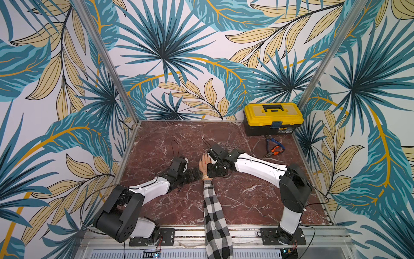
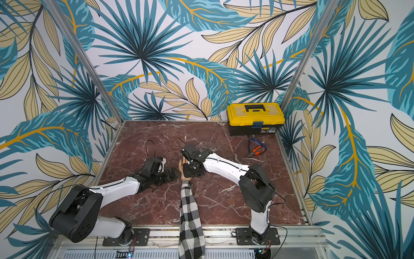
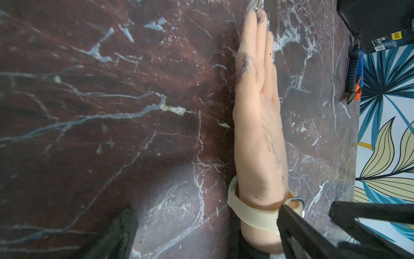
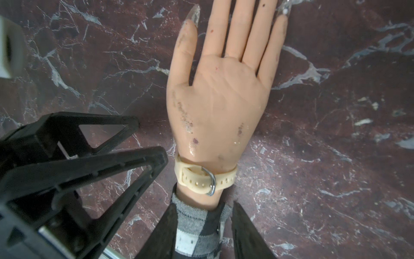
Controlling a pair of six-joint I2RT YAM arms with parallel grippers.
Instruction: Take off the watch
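A mannequin hand [image 4: 220, 103] lies palm up on the table, its sleeve [image 4: 189, 224] black-and-white checked. Around its wrist sits the cream watch strap [image 4: 196, 177] with a metal buckle [image 4: 211, 182] facing up; the watch face is hidden beneath. My right gripper is open above the wrist, the sleeve and strap showing between and ahead of its fingers, touching neither as far as I can tell. From the thumb side, my left gripper points at the strap, fingers apart and empty. In the left wrist view the strap [image 3: 254, 215] is near its right finger [image 3: 297, 231].
A yellow-and-black toolbox [image 1: 273, 118] stands at the back right, with pliers [image 1: 274, 149] in front of it. Bare marble table [image 1: 151, 142] surrounds the hand. My two grippers are close together at the wrist.
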